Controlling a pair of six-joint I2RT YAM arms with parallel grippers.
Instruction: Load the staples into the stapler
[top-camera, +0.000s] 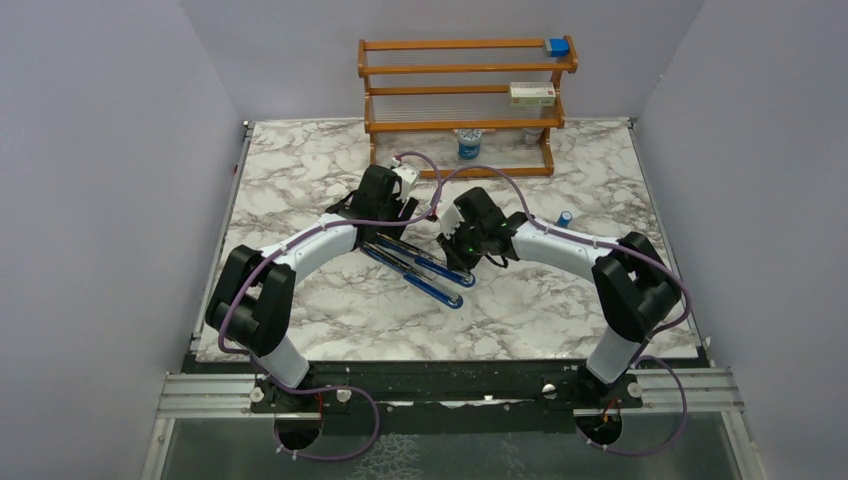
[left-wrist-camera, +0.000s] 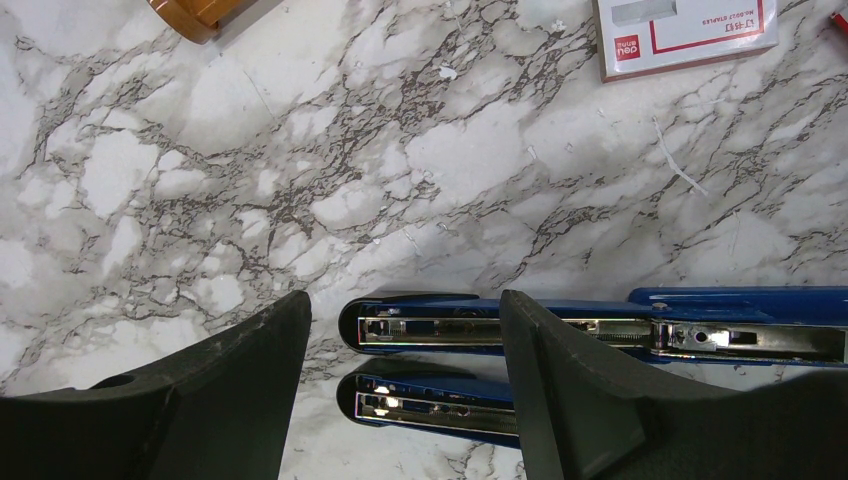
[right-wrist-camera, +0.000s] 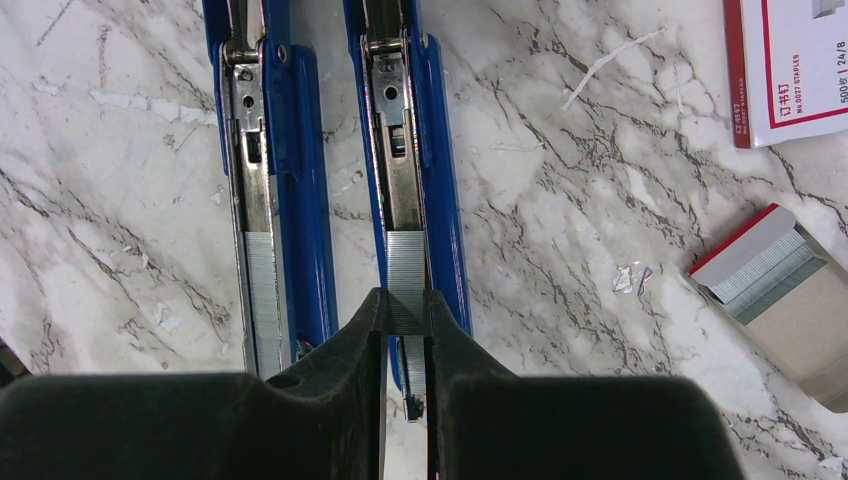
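Note:
Two blue staplers lie opened out side by side; the far one (top-camera: 430, 262) is beneath both hands, the near one (top-camera: 418, 283) beside it. My right gripper is shut on a silver staple strip (right-wrist-camera: 406, 265), held over the far stapler's metal channel (right-wrist-camera: 404, 200). Whether that strip is seated in the channel, I cannot tell. More staples (right-wrist-camera: 415, 360) show below the fingertips. The near stapler has a staple strip (right-wrist-camera: 264, 290) along its channel. My left gripper stands open above the stapler's black-tipped end (left-wrist-camera: 350, 325), nothing between its fingers.
A torn-open staple box (right-wrist-camera: 790, 320) with staples inside lies beside the far stapler, and a white-red staple box (right-wrist-camera: 795, 70) lies beyond it. A wooden rack (top-camera: 465, 125) stands at the back. The front of the table is clear.

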